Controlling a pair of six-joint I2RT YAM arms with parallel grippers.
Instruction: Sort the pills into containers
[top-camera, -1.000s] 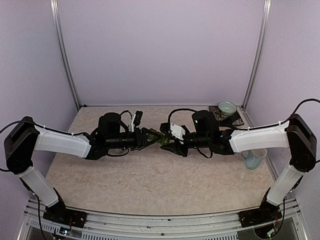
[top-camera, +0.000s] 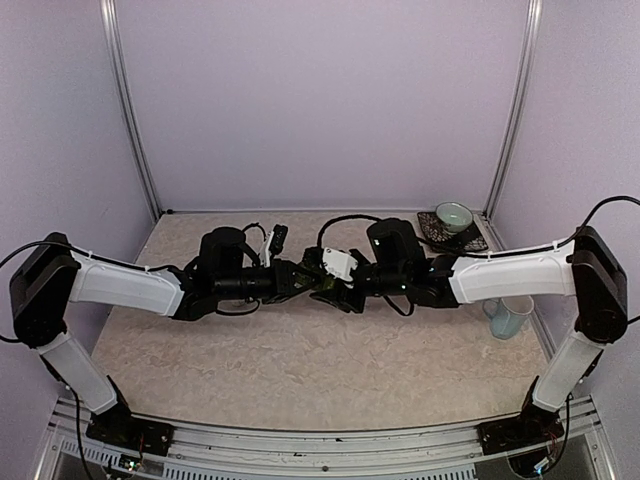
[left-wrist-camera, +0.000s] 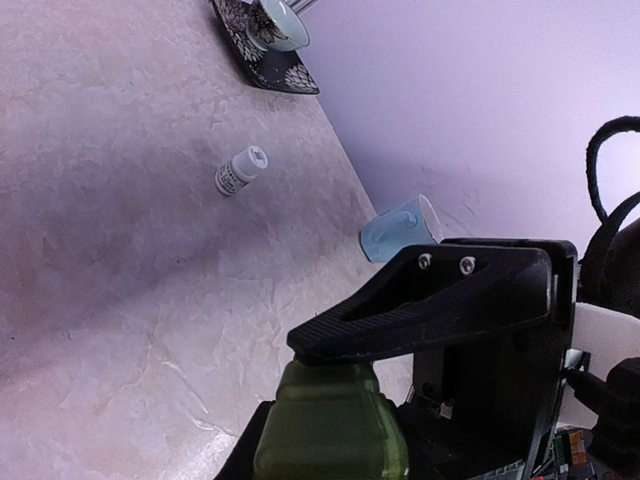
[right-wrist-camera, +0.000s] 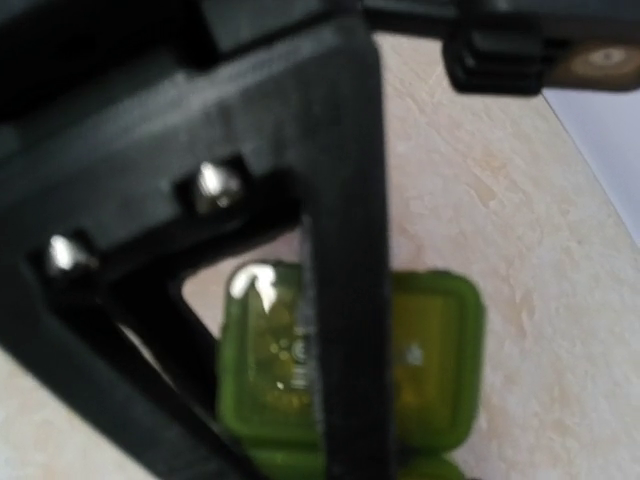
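A green translucent pill box (right-wrist-camera: 435, 355) is held in mid-air between both grippers at the middle of the top view. My left gripper (top-camera: 305, 278) is shut on it; in the left wrist view the box (left-wrist-camera: 330, 425) lies under the black finger. My right gripper (top-camera: 330, 280) is also shut on it, a finger crossing the lid in the right wrist view. A white pill bottle (left-wrist-camera: 235, 175) stands on the table in the left wrist view, hidden in the top view.
At the back right a green bowl (top-camera: 453, 216) stands on a dark patterned tray (top-camera: 472, 240). A light blue mug (top-camera: 508, 320) stands at the right edge. The front of the table (top-camera: 300, 370) is clear.
My right gripper has shifted slightly left, closer to the left gripper and further over the green box. The left arm has barely moved.
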